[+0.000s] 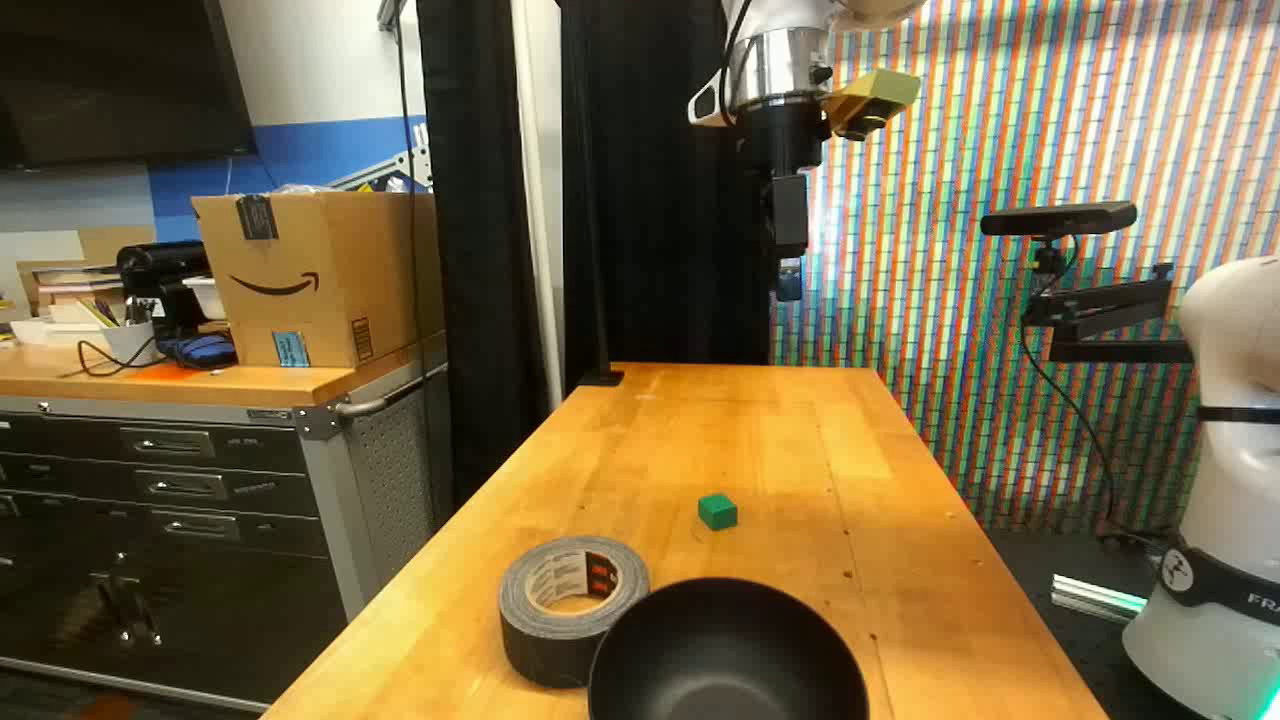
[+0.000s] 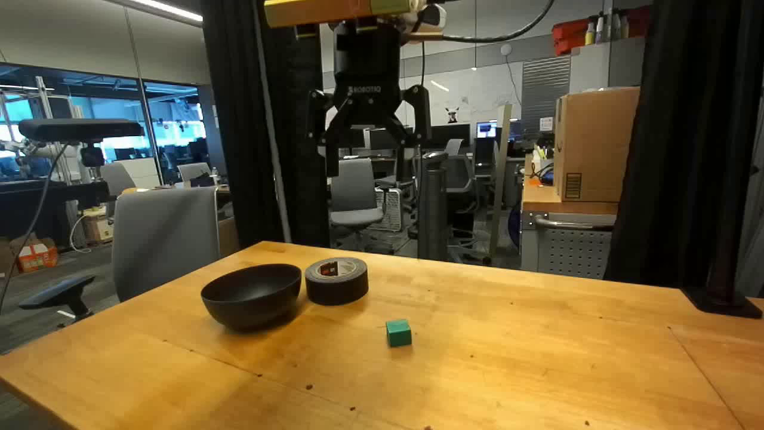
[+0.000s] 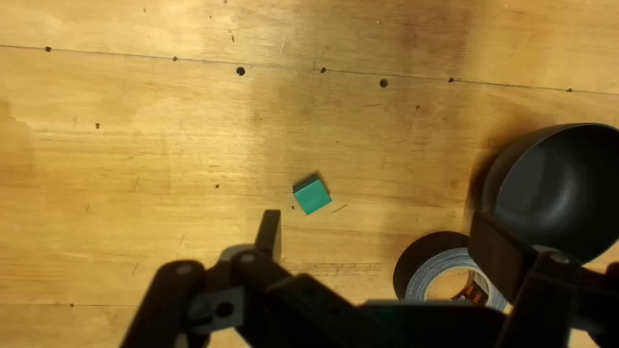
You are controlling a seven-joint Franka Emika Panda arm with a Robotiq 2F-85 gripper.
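Observation:
A small green cube [image 1: 717,511] lies alone on the wooden table. To its side stand a roll of dark tape [image 2: 336,280] and an empty black bowl [image 2: 250,297], close beside each other. My gripper [image 2: 370,168] hangs high above the table, its two fingers wide apart and nothing between them. From the wrist view, the green cube [image 3: 313,195] shows ahead of the spread fingertips [image 3: 269,232], while one finger overlaps part of the tape roll [image 3: 430,252] and the edge of the black bowl [image 3: 557,191].
The wooden table [image 1: 768,420] is bare around the cube and toward its far end. A black post on a flat base [image 2: 720,301] stands at one table edge. Off the table are a cardboard box [image 1: 318,276] and a camera on a stand [image 1: 1058,220].

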